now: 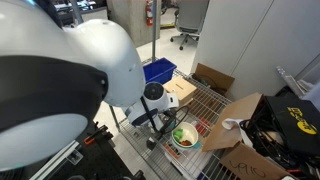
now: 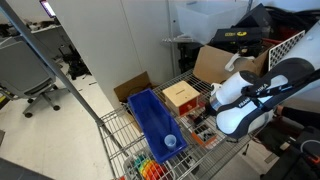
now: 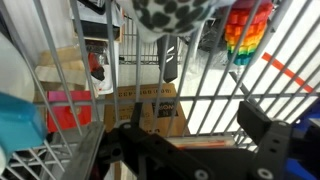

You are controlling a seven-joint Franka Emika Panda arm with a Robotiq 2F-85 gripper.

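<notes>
In the wrist view my gripper stands open above a wire rack (image 3: 150,98), its two dark fingers set apart with only rack wires and what lies below showing between them. A white cup with dark spots (image 3: 172,14) is at the top of that view, ahead of the fingers. Beside it on the right is a rainbow-coloured toy (image 3: 246,28). A pale round container with a blue patch (image 3: 22,122) shows at the left edge. In exterior view 1 the white arm (image 1: 157,98) reaches over the rack, and its fingertips are hard to make out.
Farther back stand a blue bin (image 2: 155,127) and a small cardboard box (image 2: 182,96). A round bowl with colourful contents (image 1: 185,136) is right of the arm. Beyond it lies an open cardboard box (image 1: 236,132); dark gear (image 1: 293,122) fills the right side.
</notes>
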